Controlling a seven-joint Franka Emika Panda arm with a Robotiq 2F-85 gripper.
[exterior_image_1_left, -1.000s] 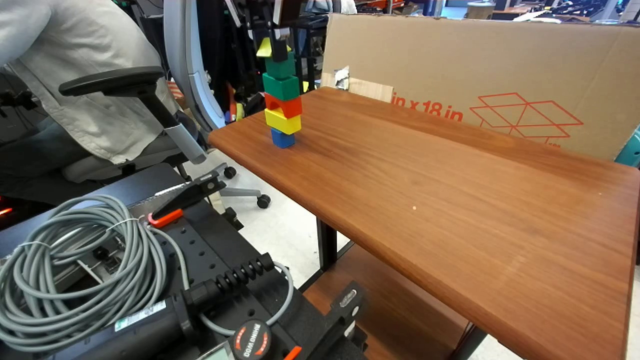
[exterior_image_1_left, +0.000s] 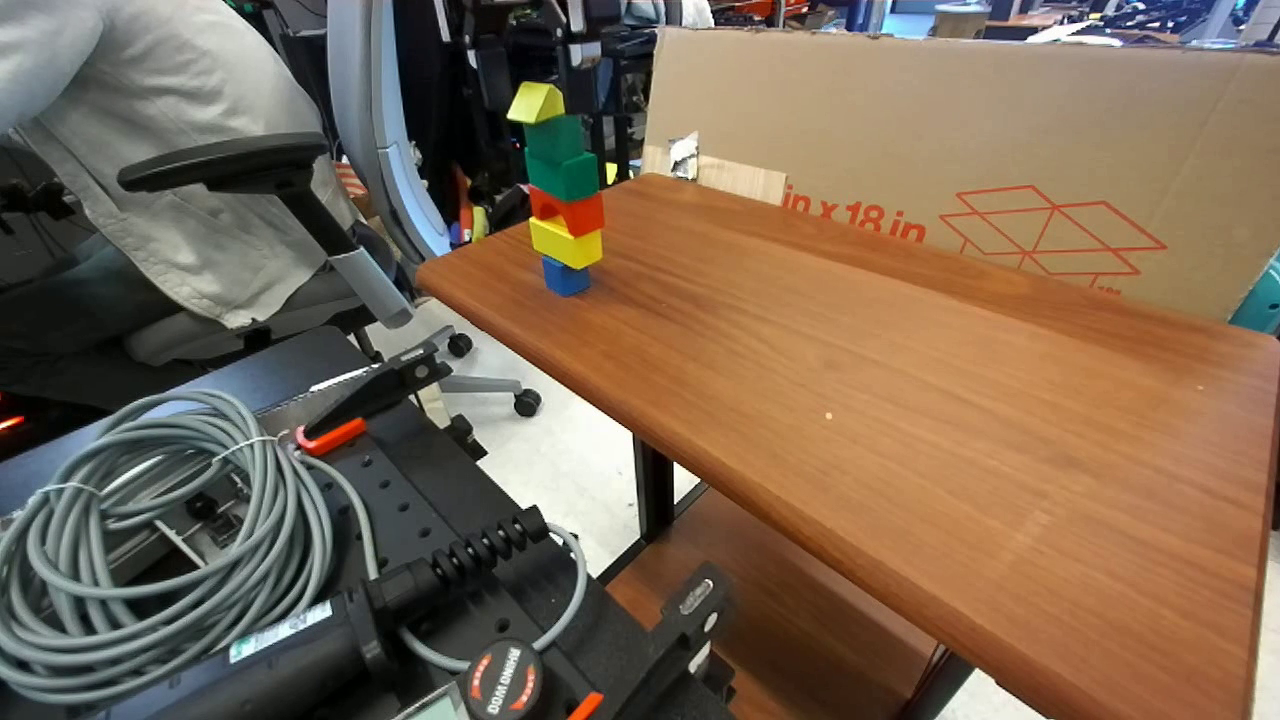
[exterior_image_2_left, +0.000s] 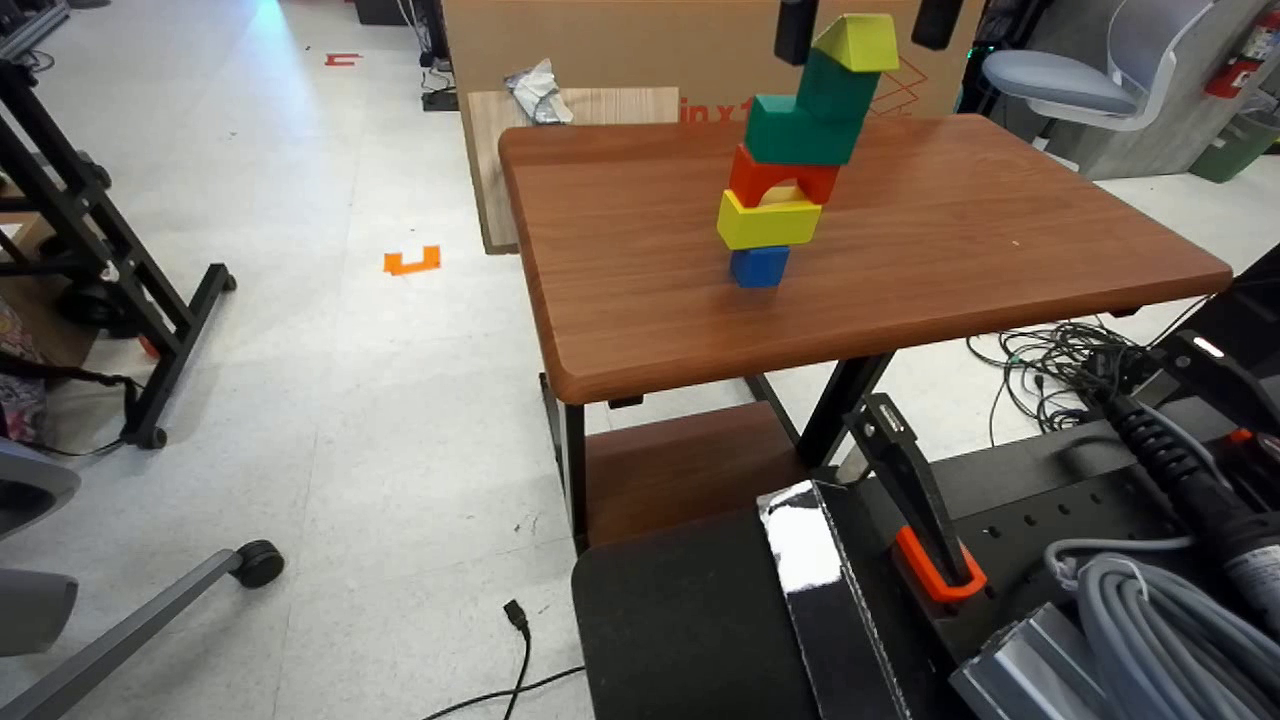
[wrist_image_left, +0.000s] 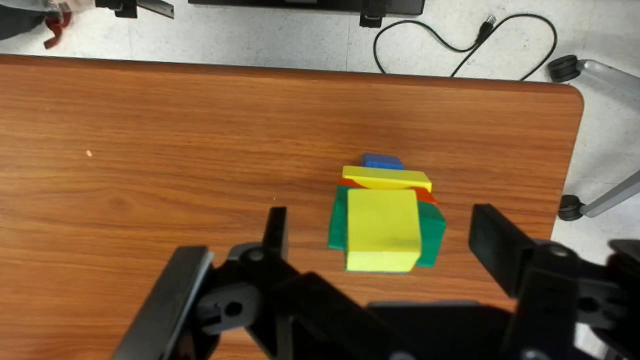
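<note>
A tower of blocks stands near one end of the brown table. At its foot is a blue block (exterior_image_2_left: 759, 266), with a yellow block (exterior_image_2_left: 769, 221) across it and a red arch (exterior_image_1_left: 566, 212) above. Two green blocks (exterior_image_1_left: 560, 157) come higher, and a yellow triangular block (exterior_image_2_left: 859, 43) tops the stack. In exterior view 2 the upper part sits off to the right of the blue base. My gripper is open above the tower, its fingers (wrist_image_left: 276, 231) well apart on either side and clear of the yellow top; nothing is held.
The brown table (exterior_image_1_left: 912, 396) is bare apart from the tower. A large cardboard sheet (exterior_image_1_left: 960, 132) stands along its far side in exterior view 1. A black cart (exterior_image_2_left: 684, 612) with clamps and coiled grey cable (exterior_image_1_left: 180, 540) stands apart from the table.
My gripper has risen from around the yellow triangular block and green block below it, and now hangs above them. The tower stands in the same place.
</note>
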